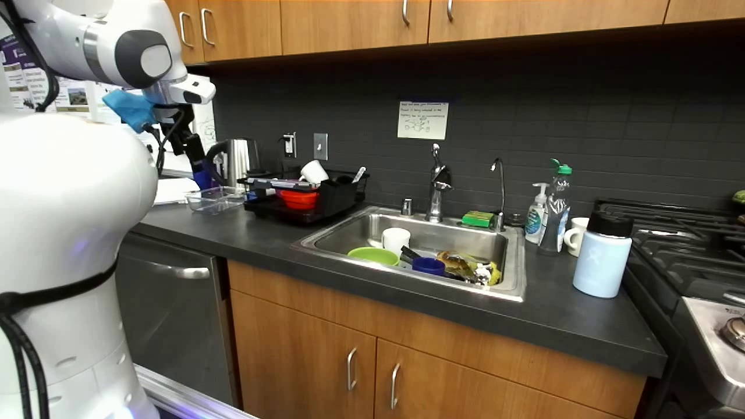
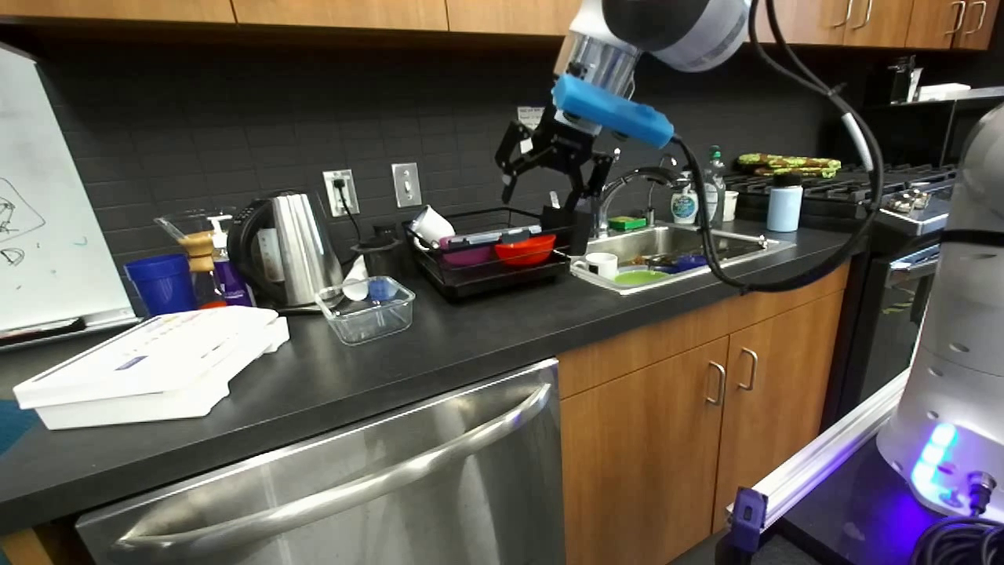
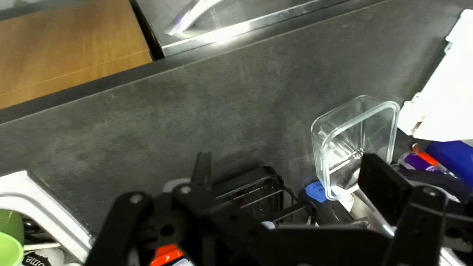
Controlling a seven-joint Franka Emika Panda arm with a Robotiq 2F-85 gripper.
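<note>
My gripper hangs in the air over the counter, near the black dish rack. Its fingers stand wide apart with nothing between them; in the wrist view the gap at the gripper shows counter, part of the rack and part of the clear glass container. Inside the rack are a tilted white mug, a red bowl and a magenta dish. Left of the rack on the counter, the clear glass container sits well below the gripper, apart from it.
The sink holds a green bowl, a white mug and a blue cup. A steel kettle and a white box stand farther left. The counter front is bare.
</note>
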